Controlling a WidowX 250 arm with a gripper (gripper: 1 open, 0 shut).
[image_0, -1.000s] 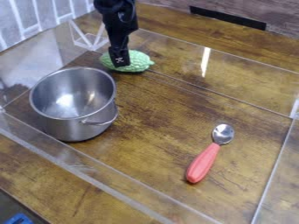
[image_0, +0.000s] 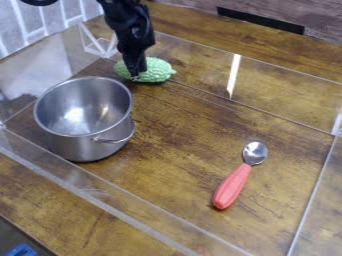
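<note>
My black gripper (image_0: 135, 62) reaches down from the top, its fingertips right at the left part of a light green, bumpy oblong object (image_0: 152, 72) behind the pot. Whether anything is held between the fingers is hidden. A steel pot (image_0: 83, 135) with a handle stands at the left, empty. A spoon with a red handle (image_0: 231, 186) and metal bowl lies at the lower right.
The wooden table (image_0: 174, 210) has broad free room at the centre and right. Clear panels border the left and right sides. A blue object (image_0: 16, 246) shows at the lower left corner.
My gripper has moved slightly down and left over the green object. The pot, spoon and green object look unmoved.
</note>
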